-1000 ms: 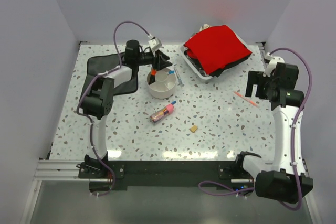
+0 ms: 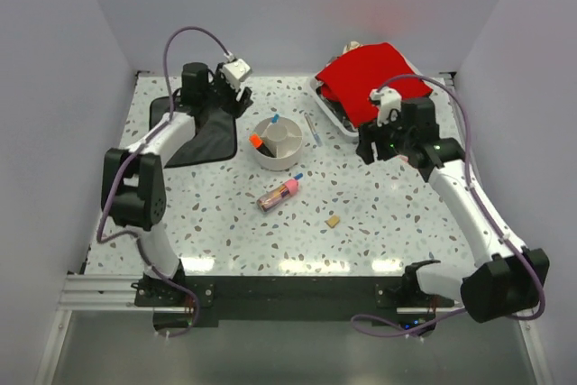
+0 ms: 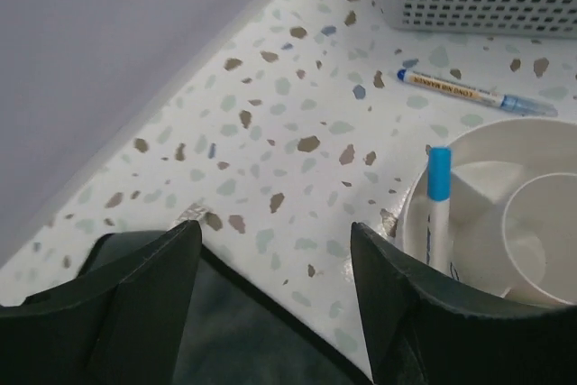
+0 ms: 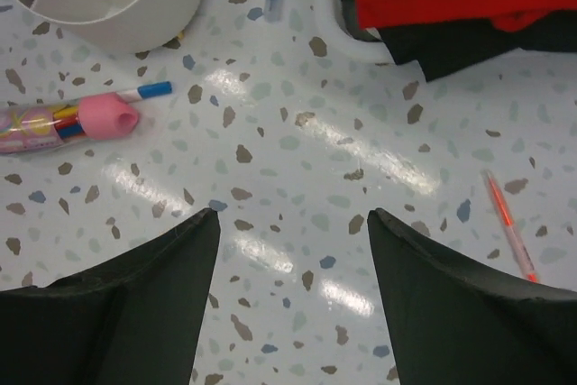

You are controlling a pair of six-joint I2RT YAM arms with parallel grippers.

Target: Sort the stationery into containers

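A white divided round holder at centre contains pens, one blue-capped. A blue pen lies beside it, a pink pencil pouch below, and an orange pen at right in the right wrist view. My left gripper is open over the dark mat, left of the holder, nothing between its fingers. My right gripper hangs below the basket with fingers apart and empty, left of the orange pen.
A white basket piled with red and black cloth stands at back right. A dark mat lies left. A small tan block lies at front. The front table is mostly clear.
My left gripper has moved back left, away from the holder. My right arm has swung leftward from the orange pen's area toward the middle.
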